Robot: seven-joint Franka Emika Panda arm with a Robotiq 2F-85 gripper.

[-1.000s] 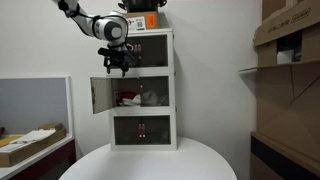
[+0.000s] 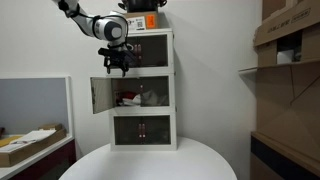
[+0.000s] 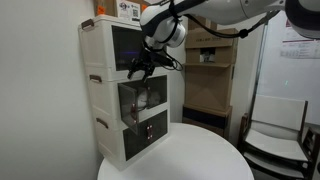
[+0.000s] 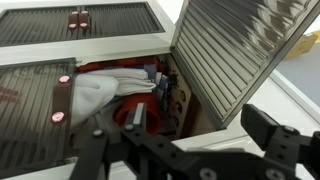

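A white cabinet (image 2: 173, 95) of three stacked units stands at the back of the round table. In its middle unit, one door (image 2: 102, 95) is swung open while the other door (image 2: 155, 92) is closed. Inside, the wrist view shows white cloth (image 4: 93, 92) and a red item (image 4: 150, 120), partly hidden behind my gripper. My gripper is open, its fingers (image 4: 262, 125) spread wide with nothing between them. It hangs in front of the cabinet, around the upper unit's height, above the open door (image 4: 240, 50).
The white round table (image 3: 185, 155) is bare in front of the cabinet. Boxes (image 2: 141, 20) sit on top of the cabinet. Cardboard boxes (image 2: 290, 80) stand at the right, and a folding chair (image 3: 278, 135) is off to one side.
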